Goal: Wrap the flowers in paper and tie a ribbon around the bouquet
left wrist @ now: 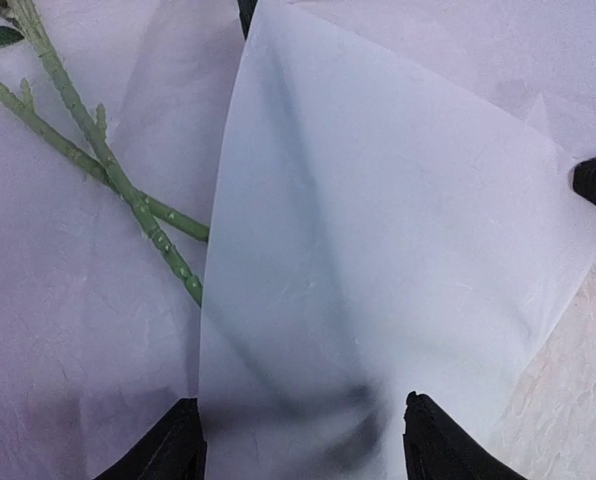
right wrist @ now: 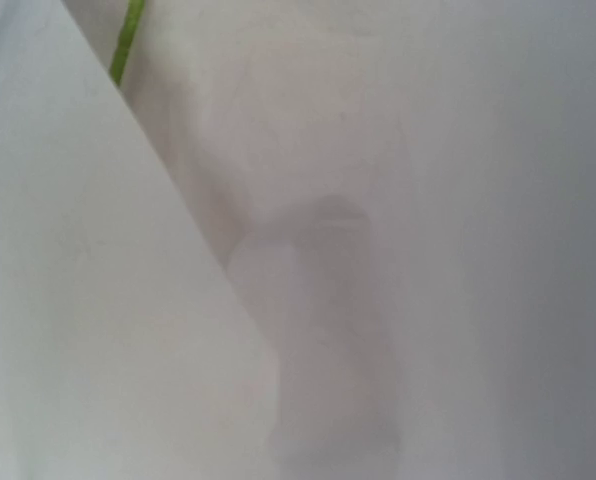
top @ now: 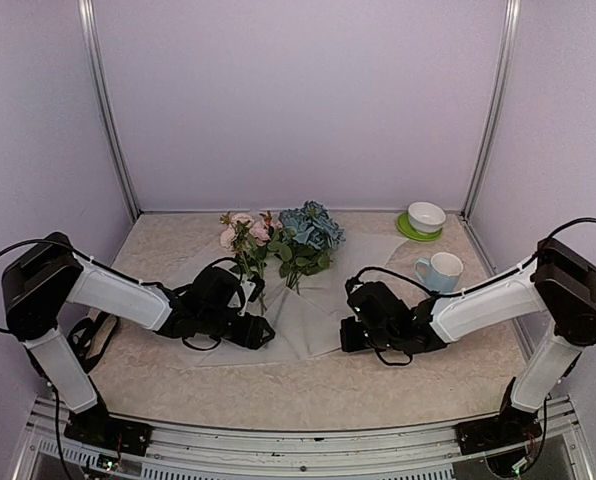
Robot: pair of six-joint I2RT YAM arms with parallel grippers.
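The fake flowers lie on white translucent wrapping paper (top: 308, 325): pink blooms (top: 248, 230) on the left, blue ones (top: 311, 226) on the right. Two green stems (left wrist: 128, 190) cross in the left wrist view and run under a folded flap (left wrist: 398, 220) of the paper. My left gripper is part open over the flap, with no clear hold on it. Across from it, my right gripper (top: 346, 335) is shut on the flap's corner. Paper fills the right wrist view, where a blurred finger shape (right wrist: 328, 340) shows through it.
A light blue mug (top: 441, 272) stands behind the right forearm. Further back, a white bowl (top: 426, 216) rests on a green plate (top: 406, 229). A black strap (top: 98, 340) lies by the left arm. The front of the table is clear.
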